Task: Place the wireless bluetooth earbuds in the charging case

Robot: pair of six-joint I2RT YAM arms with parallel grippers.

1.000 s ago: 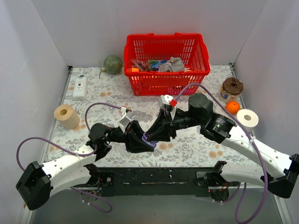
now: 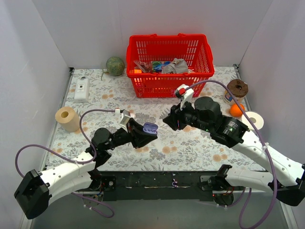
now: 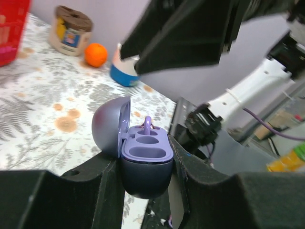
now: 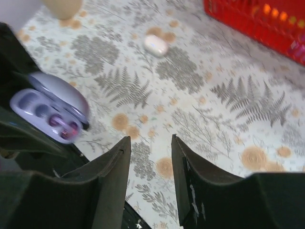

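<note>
My left gripper (image 2: 143, 136) is shut on the lilac charging case (image 2: 150, 128), whose lid is raised. In the left wrist view the case (image 3: 146, 160) is held upright, with a lilac stem (image 3: 147, 125) standing in its far slot. In the right wrist view the case (image 4: 47, 114) is blurred at the left edge. My right gripper (image 2: 174, 119) hangs to the upper right of the case, its fingers slightly parted with nothing seen between them. A small white object (image 4: 155, 45) lies on the table.
A red basket (image 2: 169, 88) stands at the back. An orange (image 2: 237, 109), tape rolls (image 2: 69, 119), a brown-topped can (image 2: 237, 89), a power strip (image 2: 81, 89) and a melon (image 2: 115, 66) surround the patterned table, clear in the middle.
My right gripper has drawn away from the case, toward the back and to the right. My left gripper still holds the case and has shifted slightly upward.
</note>
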